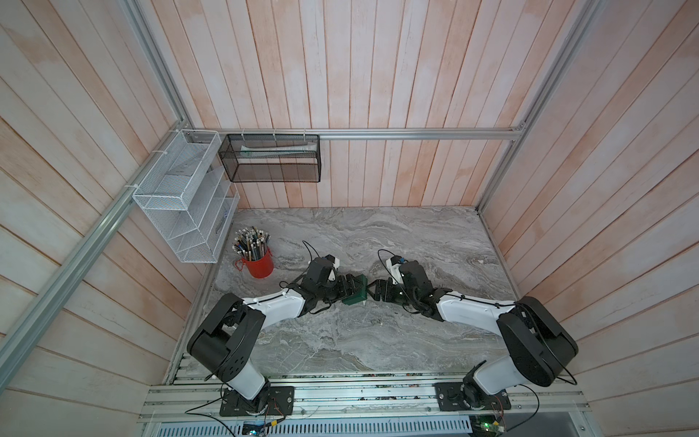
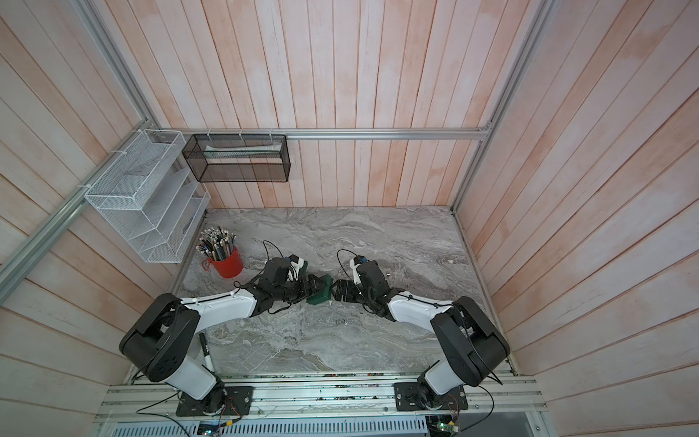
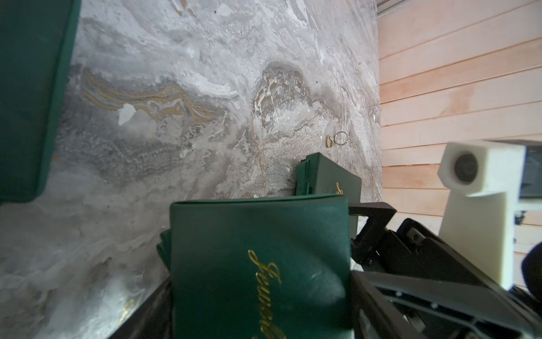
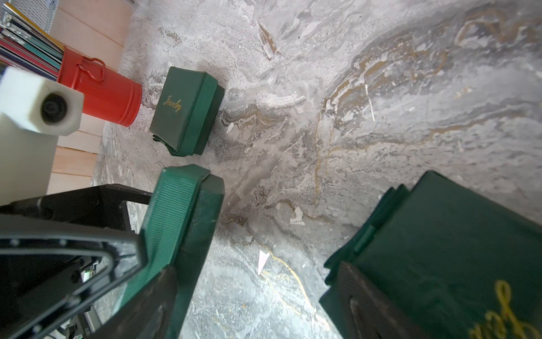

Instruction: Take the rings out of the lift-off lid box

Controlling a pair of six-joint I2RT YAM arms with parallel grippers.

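A green box lettered in gold [image 3: 259, 260] fills the lower middle of the left wrist view between the fingers of my left gripper [image 1: 347, 285], shut on it near the table's centre. My right gripper [image 1: 378, 290] faces it closely from the right, open; in the right wrist view a green box edge [image 4: 192, 226] stands by its fingers. Another green box [image 3: 333, 180] lies on the table beyond the held one. A gold ring [image 3: 329, 141] and a silver ring [image 3: 345, 138] lie loose on the table.
A red cup of pens [image 1: 259, 266] stands back left. Another green box [image 4: 183, 110] lies near it. White wire shelves [image 1: 174, 204] and a black wire basket [image 1: 269, 167] hang on the walls. The table's back right is clear.
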